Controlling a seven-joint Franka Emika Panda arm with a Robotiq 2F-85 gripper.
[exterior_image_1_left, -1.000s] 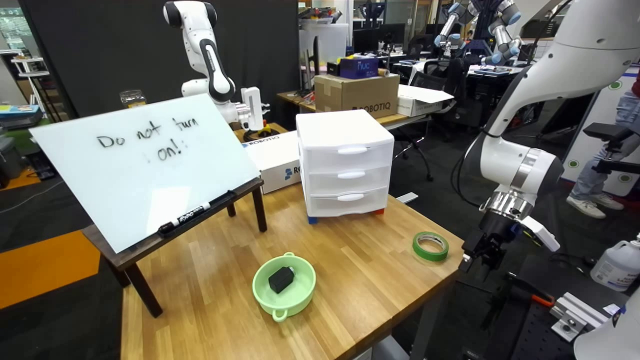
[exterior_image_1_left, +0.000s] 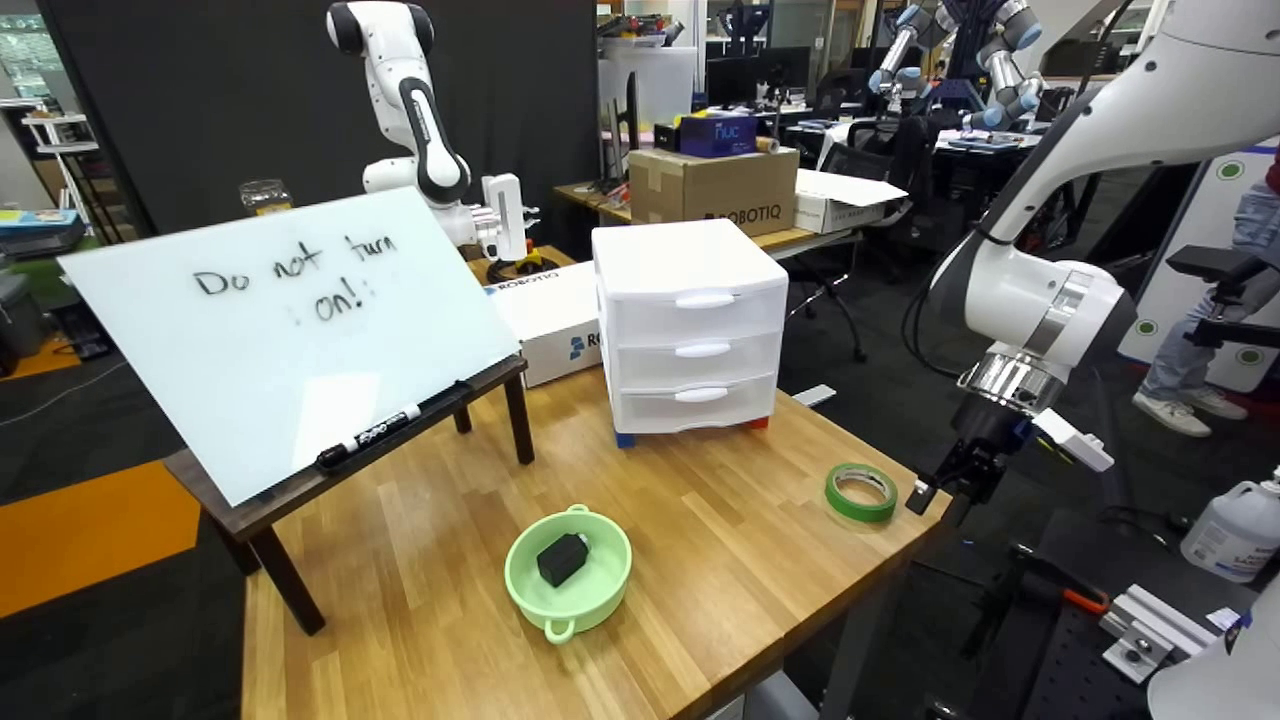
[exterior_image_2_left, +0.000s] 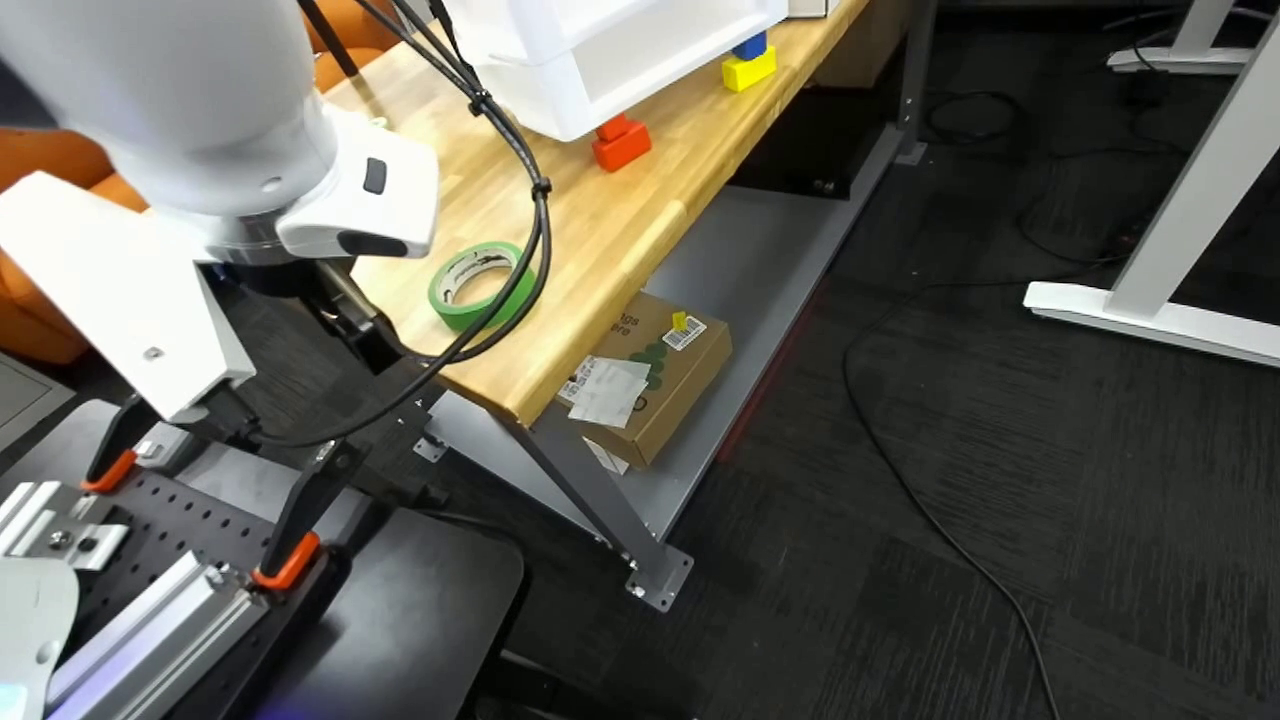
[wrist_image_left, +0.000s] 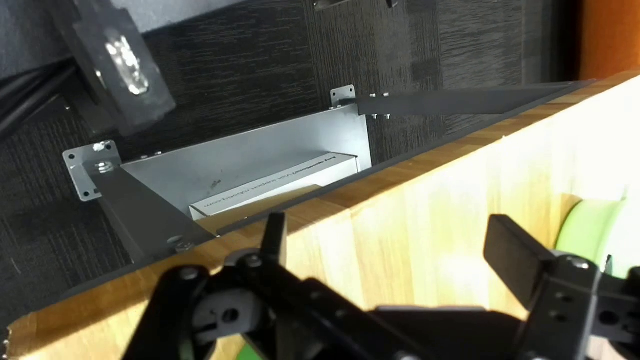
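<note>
My gripper (exterior_image_1_left: 948, 482) is at the right edge of the wooden table (exterior_image_1_left: 708, 540), its fingers parted. Two dark fingers (wrist_image_left: 510, 261) stand wide apart in the wrist view, with bare tabletop and the table edge visible beyond the gap. Close to the gripper, a roll of green tape (exterior_image_1_left: 861, 493) lies flat near the table's right end. Farther off in the middle sits a light green bowl (exterior_image_1_left: 600, 588) holding a black block (exterior_image_1_left: 561, 559). Part of the bowl (wrist_image_left: 579, 225) enters the wrist view at the right.
A white drawer unit (exterior_image_1_left: 696, 330) stands at the back, its drawers shut in the first exterior view. On the left, a tilted whiteboard (exterior_image_1_left: 300, 324) reading "Do not turn on!" carries a marker (exterior_image_1_left: 372, 434). Tabletop between bowl and tape is clear.
My gripper has risen a little and shifted slightly left in the first exterior view. The arm's upper links have moved as well. Tape, bowl and block lie as before.
</note>
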